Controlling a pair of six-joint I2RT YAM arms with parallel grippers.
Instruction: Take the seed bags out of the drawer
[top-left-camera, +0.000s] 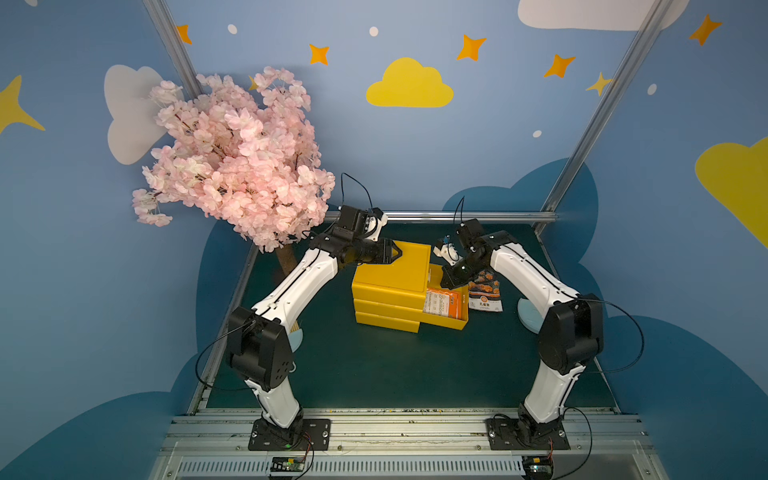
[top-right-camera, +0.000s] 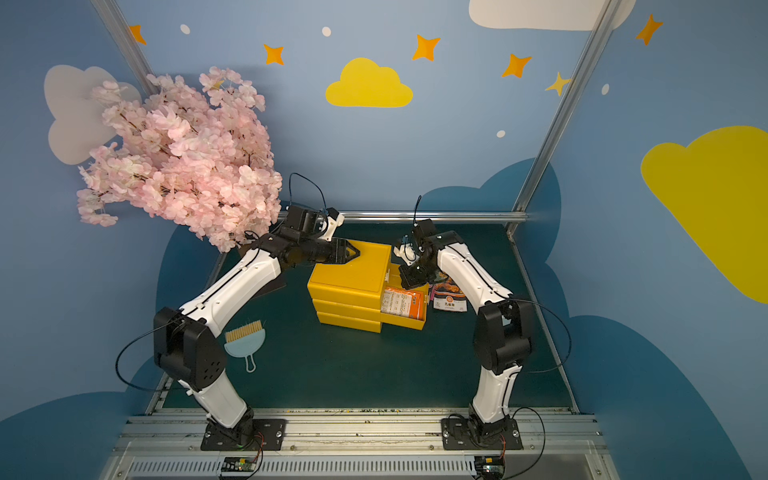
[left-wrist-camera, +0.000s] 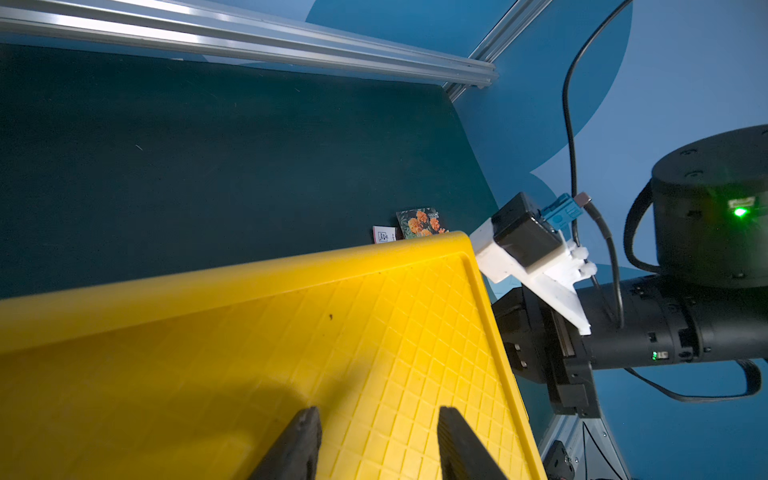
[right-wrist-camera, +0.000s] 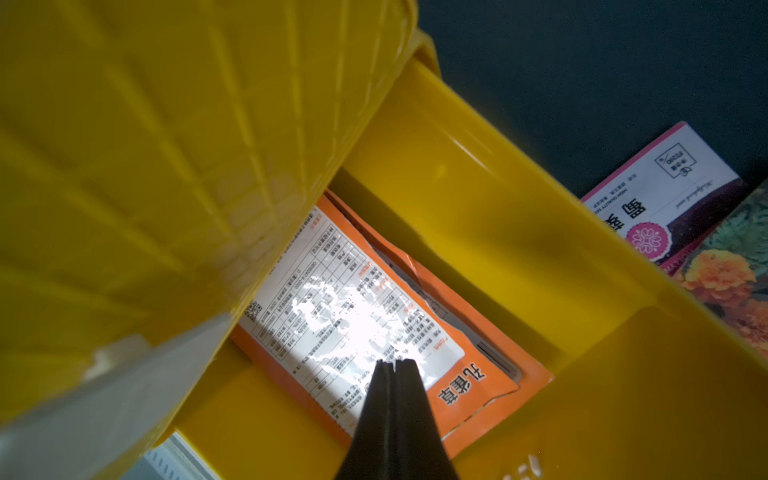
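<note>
The yellow drawer unit has a drawer pulled out to the right, holding orange seed bags, printed side up. My right gripper is shut, nothing between its fingers, over those bags beside the unit's yellow wall. Two more bags, a pink-and-white one and one with orange flowers, lie on the table outside the drawer. My left gripper is open over the top of the unit, nothing between its fingers.
A pink blossom tree stands at the back left. A blue hand brush lies at the front left. The front middle of the table is clear.
</note>
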